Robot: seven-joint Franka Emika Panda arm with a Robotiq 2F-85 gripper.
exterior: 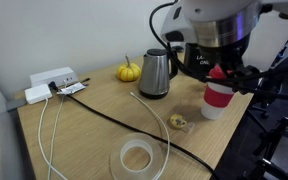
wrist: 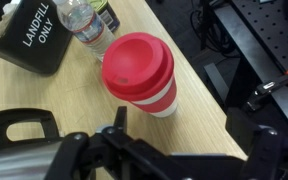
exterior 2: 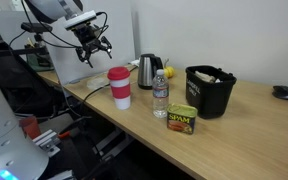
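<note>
My gripper is open, its dark fingers wide apart with nothing between them. The white travel cup (wrist: 162,102) with a red lid (wrist: 138,62) and red band lies ahead of the gap, apart from the fingers and slightly left of centre. In exterior view 1 the arm's black hand partly covers the upper part of the cup (exterior: 214,112). Exterior view 2 shows the cup (exterior 2: 119,92) upright near the table's edge, with my gripper (exterior 2: 102,34) raised well away from it at the upper left.
A steel kettle (exterior: 156,75) and small pumpkin (exterior: 128,72) stand at the back. Beyond the cup are a water bottle (exterior 2: 161,97), a SPAM tin (exterior 2: 181,119) and a black landfill bin (exterior 2: 210,95). A roll of clear tape (exterior: 116,165) and cables occupy the nearer table.
</note>
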